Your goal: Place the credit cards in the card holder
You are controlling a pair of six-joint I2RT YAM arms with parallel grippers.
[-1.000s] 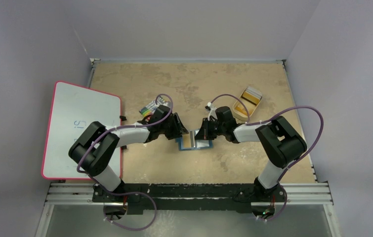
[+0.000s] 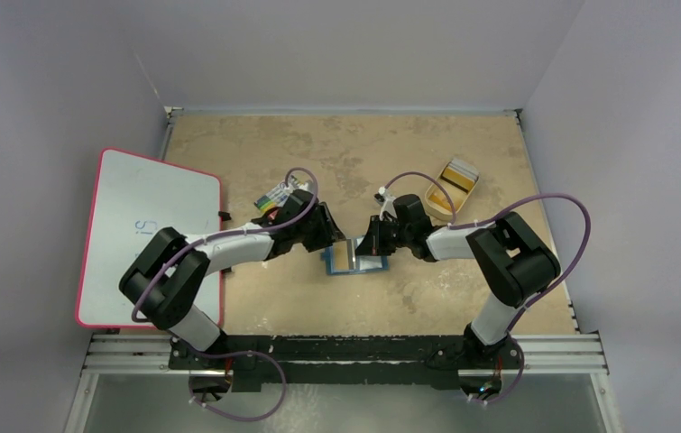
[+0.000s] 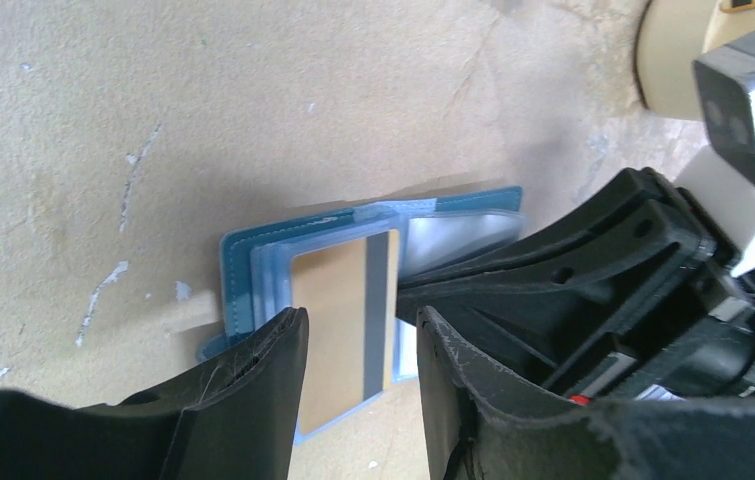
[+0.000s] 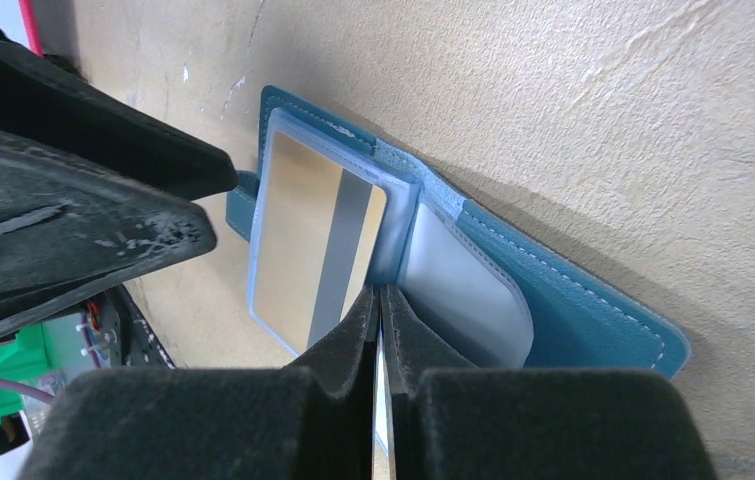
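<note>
A blue card holder (image 2: pixel 357 271) lies spread on the table. A gold card with a dark stripe (image 3: pixel 328 320) sits in its left clear sleeve, its right edge bare of the sleeve's margin. My left gripper stands open over this card, one finger to each side, nothing held. From the right, my right gripper is shut at the middle of the holder, beside the card's striped edge. It pinches the holder's clear plastic sleeve (image 4: pixel 468 285); exactly how much is between the fingertips is hidden.
At the back right stands a tan box (image 2: pixel 445 203) with more cards inside. Several colourful cards (image 2: pixel 273 199) lie behind the left arm. A whiteboard (image 2: pixel 151 239) covers the left side. Both arms crowd close together over the holder; the table's front is clear.
The left arm has shifted slightly over the holder. The right arm and the card holder look unmoved.
</note>
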